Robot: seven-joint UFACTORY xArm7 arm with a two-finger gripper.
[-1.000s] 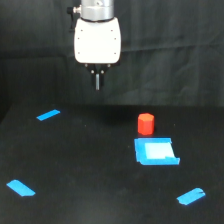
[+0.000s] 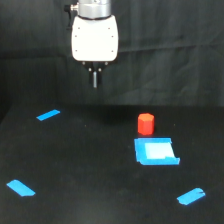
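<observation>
A small red block (image 2: 146, 124) stands on the dark table, right of centre. Just below it in the view lies a blue-taped square (image 2: 157, 151) with a white middle; the block is outside it. My gripper (image 2: 95, 78) hangs high at the back, left of the block and well apart from it. Its dark fingers are small against the black backdrop, so whether they are open or shut is unclear. No object shows at their tips.
Blue tape strips lie at the back left (image 2: 48, 115), the front left (image 2: 20, 188) and the front right (image 2: 191, 196). Between them the black table is bare. A dark curtain closes off the back.
The arm has shifted very slightly left. The red block and the taped square have not moved.
</observation>
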